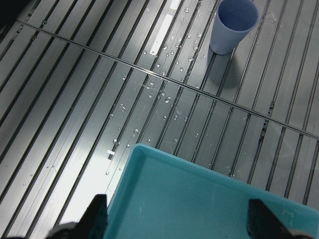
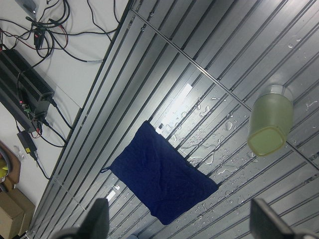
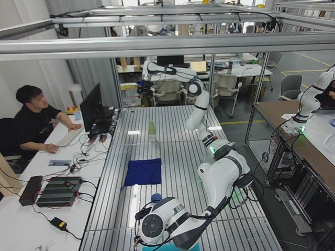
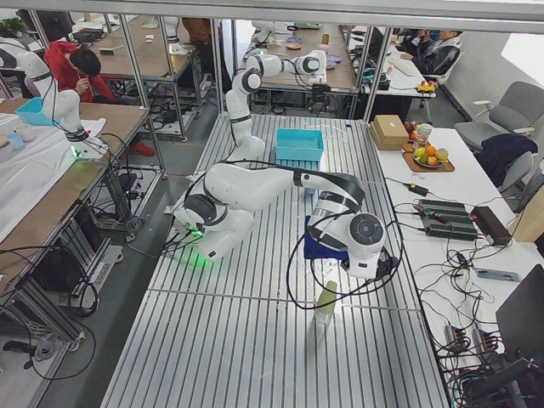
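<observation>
A blue cup [image 1: 232,27] stands on the wet slatted table beyond a teal tray [image 1: 194,199]; the tray also shows in the camera right view [image 4: 299,144]. My left gripper hangs above the tray, its fingers apart and empty. A navy cloth [image 2: 159,174] lies flat on the table, with a pale green bottle [image 2: 271,124] to its right in the right wrist view. My right gripper is raised above cloth and bottle, open with nothing between its fingers.
The white side desk [image 3: 57,219] holds power units, cables, a monitor and a seated person. Cardboard boxes [image 4: 389,136] and a fruit board are beside the table's edge. Much of the table around the cloth is bare.
</observation>
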